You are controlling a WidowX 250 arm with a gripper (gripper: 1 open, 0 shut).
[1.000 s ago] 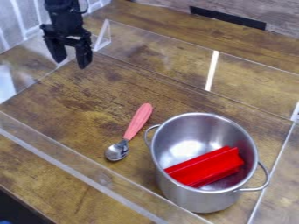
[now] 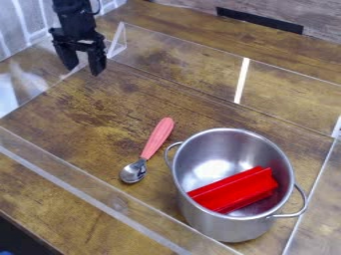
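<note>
A black robot gripper (image 2: pixel 80 55) hangs open over the far left corner of the wooden table. A steel pot (image 2: pixel 200 159) with two handles stands at the lower right, holding red block-like objects (image 2: pixel 233 189). An ice cream scoop with a pink handle (image 2: pixel 158 137) lies on the table left of the pot, its metal head toward the front.
Clear plastic edging (image 2: pixel 80 184) runs along the table's borders, and a white strip (image 2: pixel 241 82) marks the right back area. The middle of the table is bare wood.
The gripper has shifted very slightly at the far left. The pot, the red objects and the scoop have not moved.
</note>
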